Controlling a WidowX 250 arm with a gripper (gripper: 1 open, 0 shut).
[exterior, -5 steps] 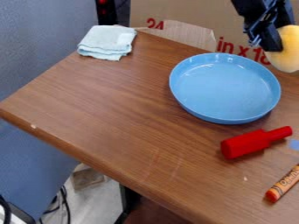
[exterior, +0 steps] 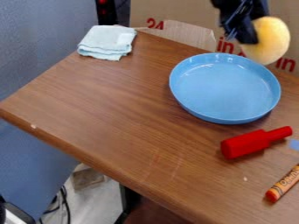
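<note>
My gripper (exterior: pixel 246 31), dark and partly cut off by the top edge, holds a pale yellow round object (exterior: pixel 267 41) at the upper right, above the far side of a blue plate (exterior: pixel 225 87). The fingers are largely hidden or blurred around that object.
A folded pale blue cloth (exterior: pixel 107 42) lies at the table's back left. A red bottle (exterior: pixel 246 143) and an orange-wrapped tube (exterior: pixel 284 182) lie at the right front. The left and middle of the wooden table (exterior: pixel 105 114) are otherwise clear. Cardboard (exterior: pixel 176 13) stands behind.
My gripper and the yellow object have moved left and somewhat upward from the right edge.
</note>
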